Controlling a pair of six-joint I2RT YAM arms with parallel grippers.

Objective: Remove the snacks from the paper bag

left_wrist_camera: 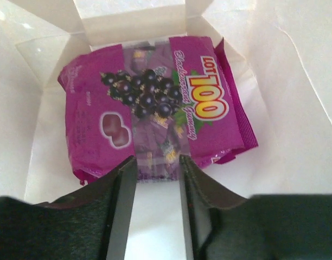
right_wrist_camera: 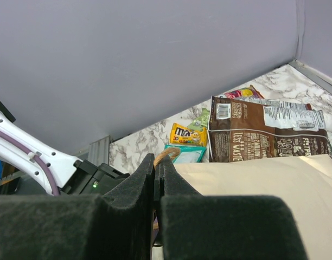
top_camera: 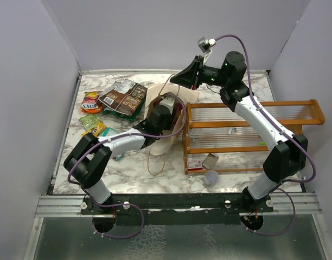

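Observation:
The white paper bag (top_camera: 190,95) stands open at the centre. Inside it lies a purple LOT 100 blackcurrant gummy packet (left_wrist_camera: 95,108). My left gripper is in the bag at the packet's near edge, its fingers apart with nothing gripped; in the top view its arm covers much of the opening. My right gripper is raised above the bag, shut on its thin twisted handle.
Snack packets, including a brown pouch (top_camera: 122,97), a yellow M&M's bag (right_wrist_camera: 187,134) and a teal packet (right_wrist_camera: 185,154), lie left of the bag. A wooden rack (top_camera: 253,124) stands immediately right.

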